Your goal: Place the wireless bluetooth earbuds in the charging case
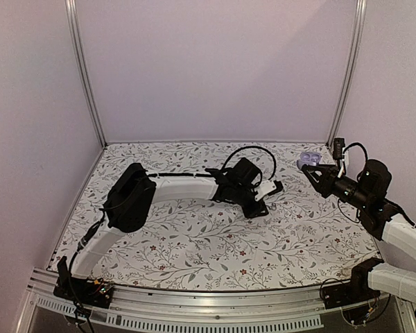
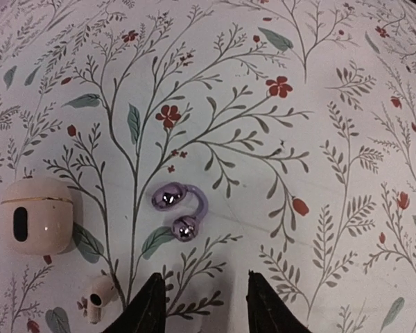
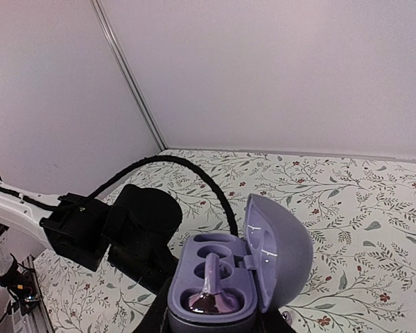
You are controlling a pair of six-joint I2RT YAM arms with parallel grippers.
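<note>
My right gripper [image 1: 313, 168] is shut on the light purple charging case [image 3: 211, 260], holding it above the table at the right with its lid raised. A shiny purple earbud [image 3: 213, 300] is in the case's front hollow, its loop pointing up. Another purple clip earbud [image 2: 199, 201] lies on the patterned table in the left wrist view. My left gripper faces the table, fingers [image 2: 150, 305] apart and nothing between them; that earbud is ahead of them, not touched. From above, the left arm hides the earbud.
A cream case [image 2: 38, 215], closed, sits on the table left of the loose earbud, with a small cream earbud [image 2: 100, 295] close to it. Right of the loose earbud the table [image 2: 353, 263] is bare. The front rail [image 1: 208, 302] edges the table.
</note>
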